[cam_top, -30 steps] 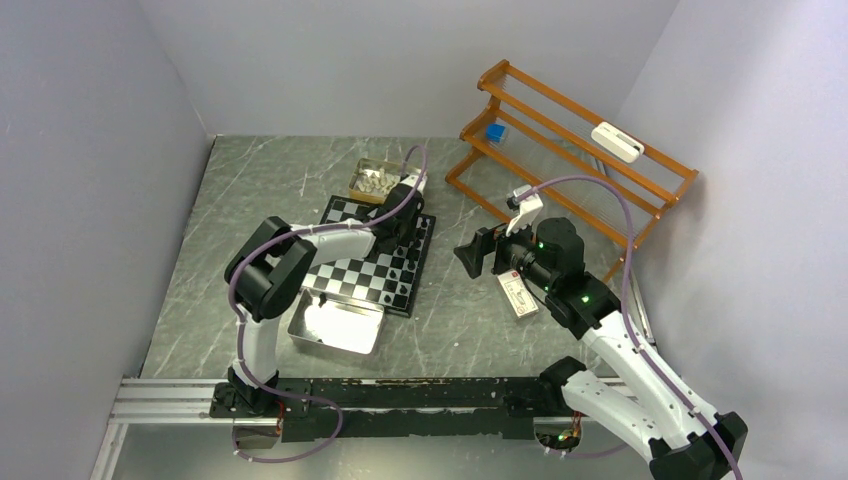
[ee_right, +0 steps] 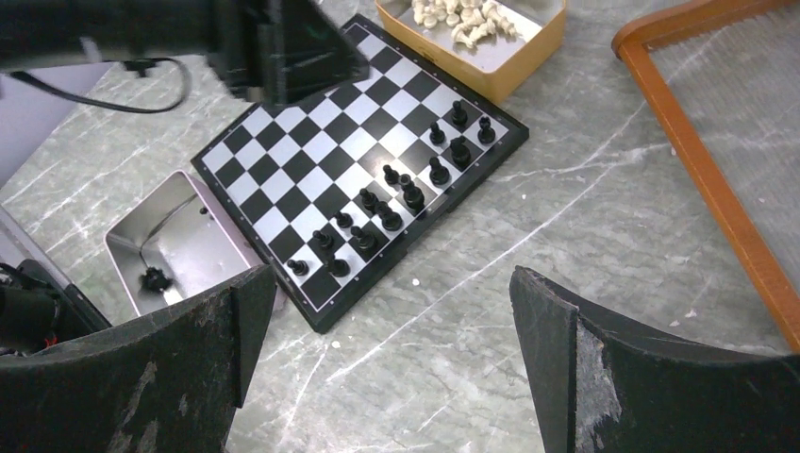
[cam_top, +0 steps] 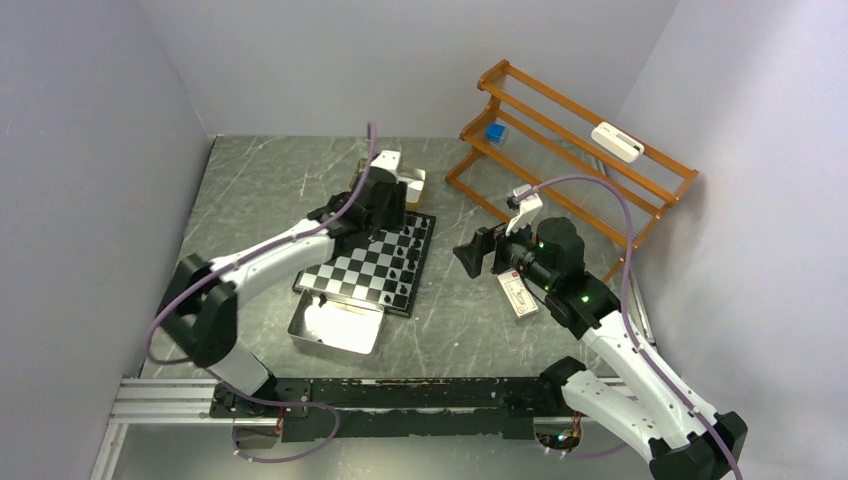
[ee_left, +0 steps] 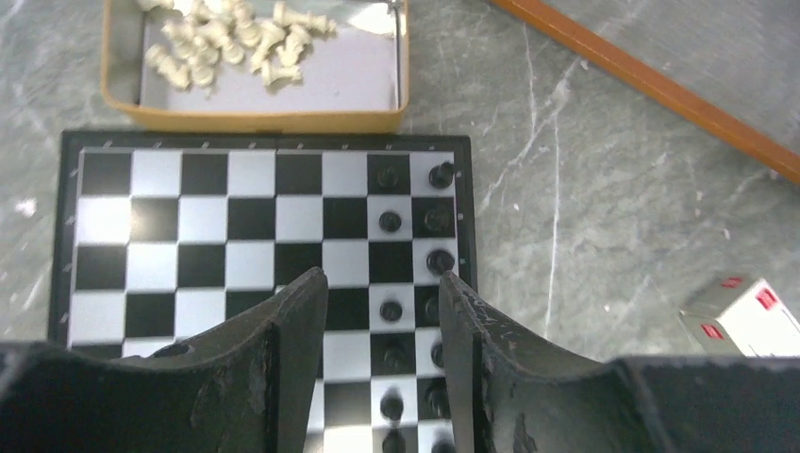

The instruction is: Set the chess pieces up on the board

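Observation:
The checkered board (cam_top: 350, 270) carries two rows of black pieces along its right side, seen upright in the right wrist view, including a piece (ee_right: 412, 195) near the middle. My left gripper hangs above the board, fingers apart, nothing visible between them. An ochre box (ee_right: 514, 71) behind the board holds many cream pieces (ee_left: 269, 42), lying loose. A metal tray (cam_top: 335, 325) in front holds a few small dark items. My right gripper is open and empty, right of the board.
A wooden rack (cam_top: 560, 150) stands at the back right. A white box (cam_top: 517, 295) lies beside my right arm. Bare marble table (cam_top: 450, 340) lies right of the board and at the far left.
My left arm has lifted and swung back toward the left, its gripper leaving the board's back right for a higher position. The right arm is unchanged.

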